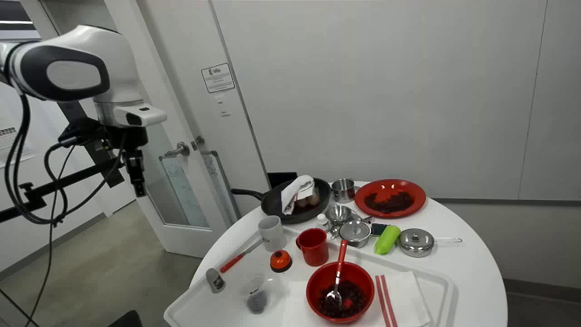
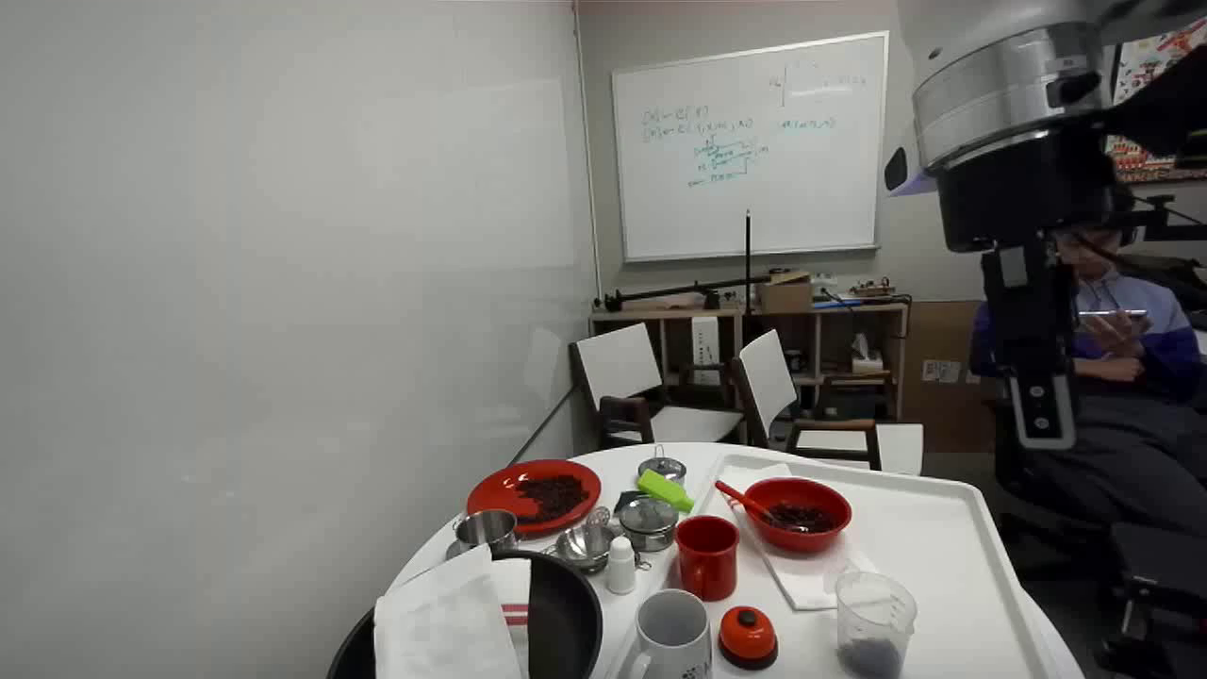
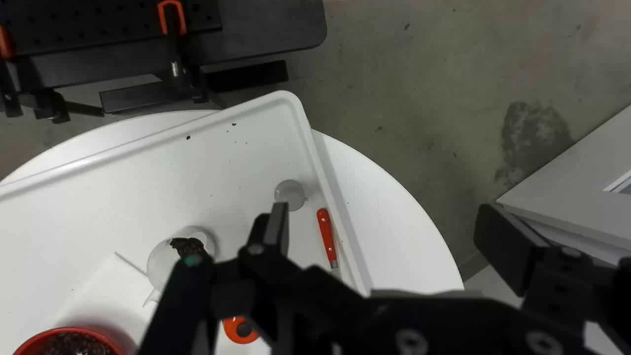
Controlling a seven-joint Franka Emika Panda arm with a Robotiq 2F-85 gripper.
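High over the table's edge, clear of every object, my gripper stands open; its two fingers are spread wide in the wrist view with nothing between them. From the side, the gripper hangs to the left of the table. Below it on the white tray are a red-handled knife, a small grey cup and a clear measuring cup with dark beans in it. A red bowl holds dark beans and a red-handled spoon. An orange-red timer-like object sits near the mugs.
A grey mug, red mug and small metal pots crowd the middle. Behind them stand a black pan with a white cloth and a red plate of beans. The tray's far corner is mostly bare.
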